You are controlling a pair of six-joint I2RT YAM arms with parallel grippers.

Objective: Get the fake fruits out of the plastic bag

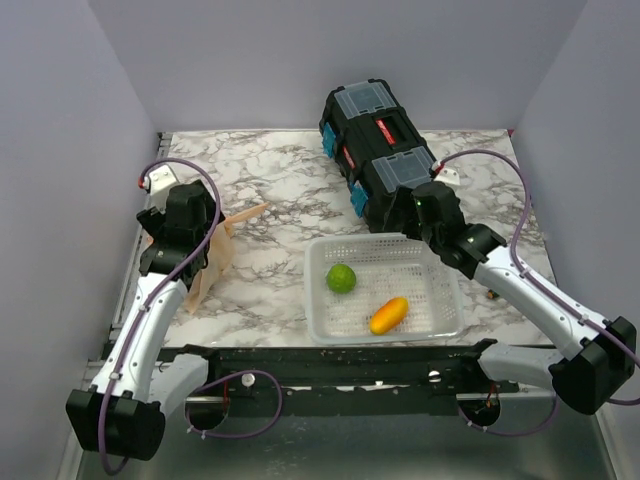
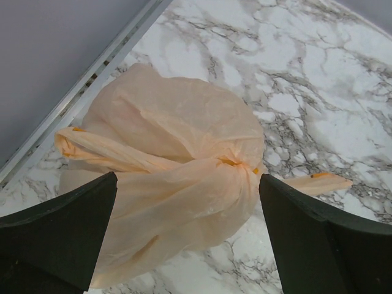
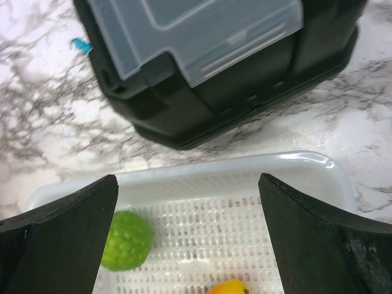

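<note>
A translucent peach plastic bag point(image 2: 177, 202) with knotted handles lies crumpled on the marble table at the left; nothing inside can be made out clearly. My left gripper hangs open over it. A green fake fruit point(image 1: 341, 279) and an orange-yellow oblong fruit point(image 1: 389, 315) sit in the white perforated basket point(image 1: 316, 320) at front right. My open right gripper is above that basket's back part, nothing between its fingers.
A long black toolbox point(image 1: 370, 145) with blue latches stands behind the basket. The middle and back left of the table point(image 1: 260, 170) are clear. Walls border both sides.
</note>
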